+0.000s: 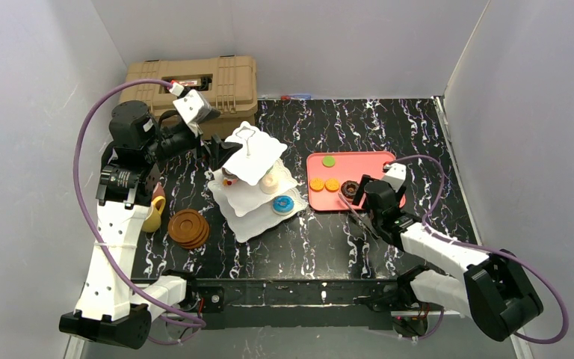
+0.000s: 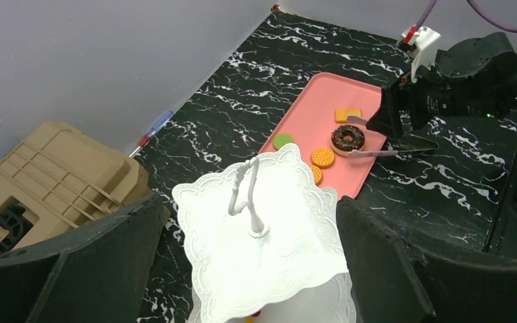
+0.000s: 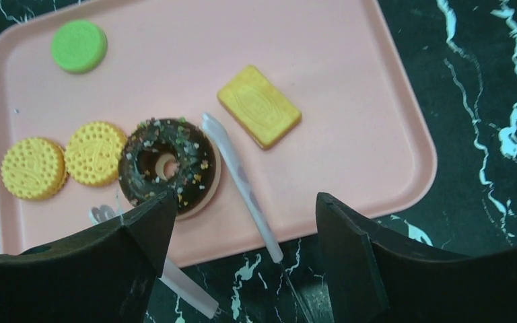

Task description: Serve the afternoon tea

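Observation:
A white three-tier stand (image 1: 251, 153) holds treats, among them a blue donut (image 1: 282, 204). My left gripper (image 1: 224, 148) is open above its top tier. The pink tray (image 3: 350, 168) holds a chocolate donut (image 3: 188, 165), two round biscuits (image 3: 94, 151), a green round piece (image 3: 79, 47) and a yellow rectangular biscuit (image 3: 259, 104). Tongs (image 3: 246, 182) lie across the tray's front edge, their arms either side of the donut. My right gripper is open above them.
A tan case (image 1: 194, 82) sits at the back left. Brown coasters (image 1: 187, 226) and a yellow mug (image 1: 153, 217) lie at the left. The marble surface behind and in front of the tray is mostly clear.

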